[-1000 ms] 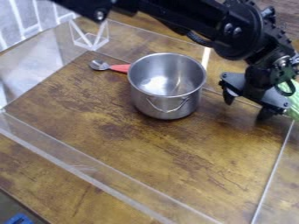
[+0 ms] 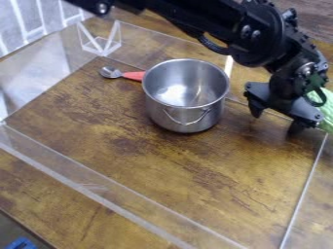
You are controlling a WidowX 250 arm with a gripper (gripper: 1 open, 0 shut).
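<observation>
The black arm arches in from the top, and its gripper (image 2: 279,105) is low at the right, open, just right of a steel pot (image 2: 186,95). A leafy green thing (image 2: 325,115) at the right edge is partly behind the gripper; whether the fingers touch it I cannot tell. The pot stands upright on the wooden surface, its wire handle hanging down the front side.
A spoon with a red handle (image 2: 125,74) lies left of the pot. Clear plastic walls (image 2: 33,83) border the wooden surface (image 2: 117,175). The front and left of the surface are bare.
The arm and gripper have shifted very slightly; the pot and spoon have not moved.
</observation>
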